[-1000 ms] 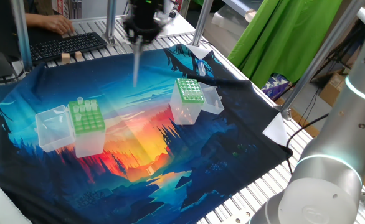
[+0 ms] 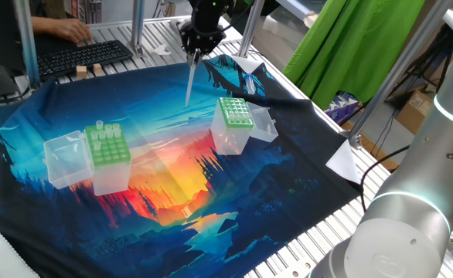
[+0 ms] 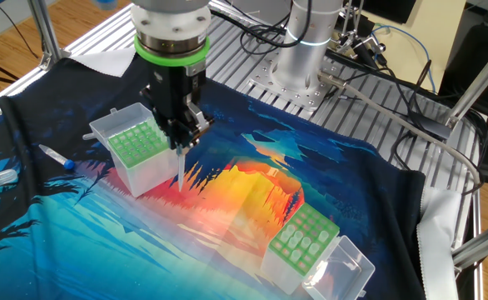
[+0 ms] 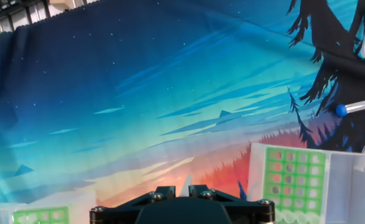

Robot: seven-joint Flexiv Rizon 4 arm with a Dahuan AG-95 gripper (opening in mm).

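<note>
My gripper is shut on a long, clear pipette tip, which hangs point-down in the air. Exterior view 2 has the gripper and the tip just beside one green-topped rack box. That same box stands on the right in exterior view 1, its lid open. A second green-topped box on the left has several clear tips standing up from its grid. From the wrist, part of the tip shows between the fingers, and the first box lies to the right.
A dark, sunset-printed cloth covers the table, bare between the two boxes. Blue-capped tubes lie near one edge. A keyboard and a person's hand are at the far left in exterior view 1.
In exterior view 1 the gripper has moved right with the pipette tip, toward the right-hand box. Both boxes have stayed put.
</note>
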